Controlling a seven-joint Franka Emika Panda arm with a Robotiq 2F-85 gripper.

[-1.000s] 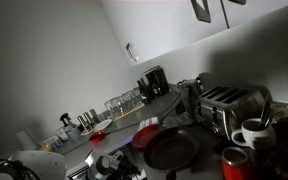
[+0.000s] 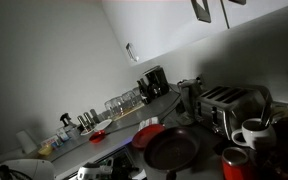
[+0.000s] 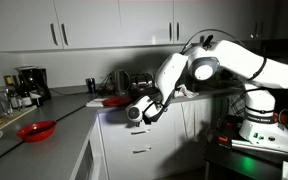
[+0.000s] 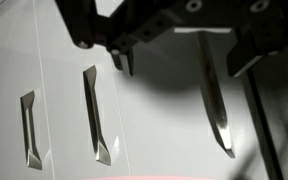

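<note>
My gripper stands open at the top of the wrist view, its dark fingers (image 4: pixel 125 62) apart. Pale cabinet or drawer fronts fill most of that view. A long metal handle (image 4: pixel 215 100) lies just beyond the fingers, its upper end close to the gap between them; whether anything touches cannot be told. Two more metal handles, a middle one (image 4: pixel 95 115) and a left one (image 4: pixel 30 130), run alongside it. In exterior view 2 the arm (image 3: pixel 189 67) reaches down in front of white drawers (image 3: pixel 124 155) below the counter. The fingertips are hard to make out there.
On the counter sit a dark frying pan (image 2: pixel 171 148), a toaster (image 2: pixel 230 107), a white mug (image 2: pixel 255 133) and a red can (image 2: pixel 236 163). A red bowl (image 3: pixel 36 131) and several glasses are farther left. Open floor lies before the cabinets.
At the lower left of exterior view 1, the arm and gripper have sunk lower below the counter edge. The counter objects have not moved.
</note>
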